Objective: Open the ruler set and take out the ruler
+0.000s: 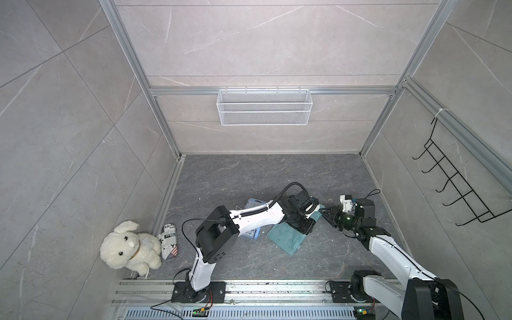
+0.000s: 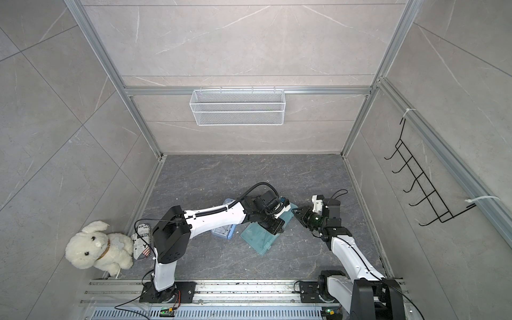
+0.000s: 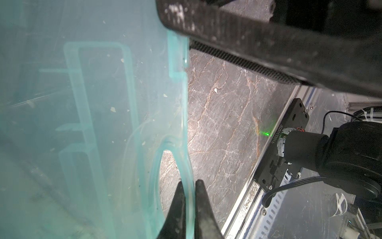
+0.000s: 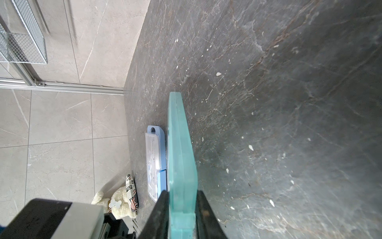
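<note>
A translucent teal case (image 1: 288,236) with moulded outlines, apparently the ruler set, lies under my left arm. In the left wrist view, its curved handle strip (image 3: 189,169) passes between my left gripper's (image 3: 190,184) fingers, shut on it. My right gripper is at the case's right end: in the right wrist view its fingers (image 4: 161,207) stand either side of the narrow teal edge (image 4: 181,151). Whether both fingers press on the case cannot be told. No loose ruler shows, and my left arm hides part of the case from above.
A blue-and-white box (image 4: 156,153) lies left of the teal case, partly under my left arm. A plush toy (image 1: 128,248) and a printed pouch (image 1: 169,241) sit far left. The floor behind the arms is clear; a wire basket (image 1: 264,106) hangs at the back.
</note>
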